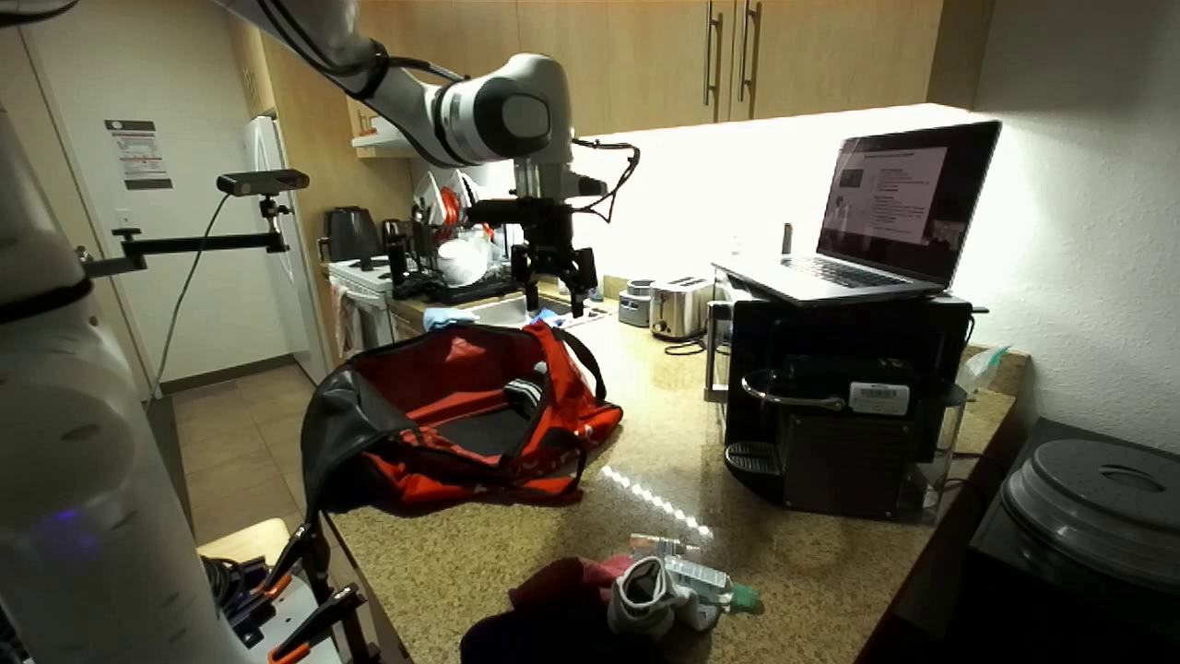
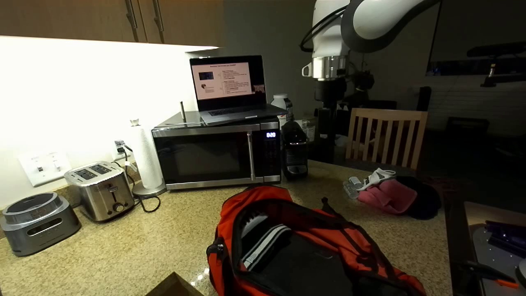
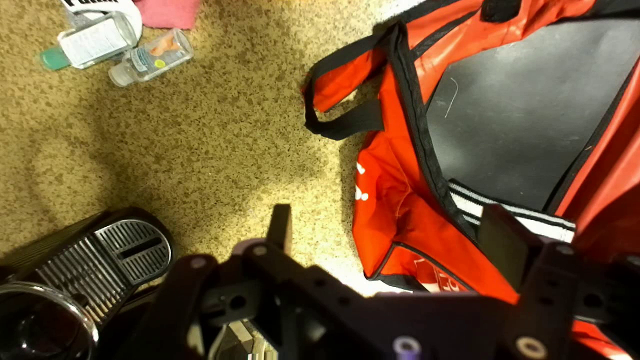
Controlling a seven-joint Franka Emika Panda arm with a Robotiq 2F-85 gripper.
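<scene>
My gripper hangs above the counter close to the far right end of the bag, its fingers wide apart with nothing between them. The red and black duffel bag lies unzipped on the counter, its mouth facing up. Inside it, a dark item with white stripes rests at one end. In the wrist view the fingers straddle the bag's end from above, well clear of it. On the near counter sit a pink cloth, a dark cloth, a white-and-grey sock-like item and two clear bottles.
A coffee machine and a microwave with a laptop on top stand along the wall. Further along are a toaster and a paper towel roll. Bare counter separates the bag from the bottles.
</scene>
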